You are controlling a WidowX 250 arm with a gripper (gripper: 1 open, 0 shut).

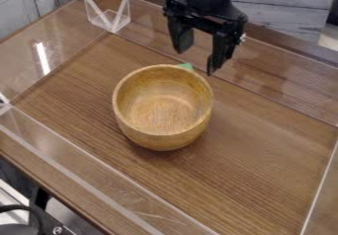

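Note:
My black gripper [201, 43] hangs over the back middle of the wooden table, just behind a tan oval bowl [162, 115], with its fingers apart and nothing visible held between them. A small green object [187, 67] lies behind the bowl, beneath the gripper and partly hidden by it or by the bowl's rim. The bowl looks empty.
A clear angular holder or stand [109, 12] is at the back left. The wooden table [258, 150] is bare to the right and front. A black cable runs at the lower left edge, and a grey marbled surface lies beyond the back edge.

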